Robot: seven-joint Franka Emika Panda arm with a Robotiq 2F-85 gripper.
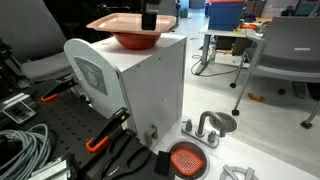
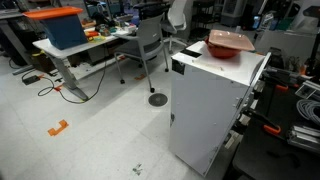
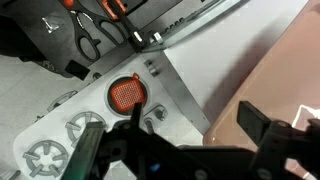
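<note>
A flat pink tray (image 1: 122,24) rests over an orange-red bowl (image 1: 137,41) on top of the white cabinet (image 1: 155,85). From the other side, the tray (image 2: 231,40) covers part of the bowl (image 2: 222,51). Part of my gripper (image 1: 150,14) reaches down into the top of exterior view 1, a little right of the tray's middle. In the wrist view, the gripper is open, its dark fingers set wide apart with nothing held between them. The tray (image 3: 270,95) fills the right side there, partly behind one finger. Whether the gripper touches the tray cannot be told.
A toy sink with a grey faucet (image 1: 205,125) and a red dotted thing in it is set into the white counter by the cabinet. Scissors (image 3: 88,35) and coiled cable (image 1: 25,150) lie on the dark surface. Chairs (image 1: 288,50) stand behind; open floor lies between.
</note>
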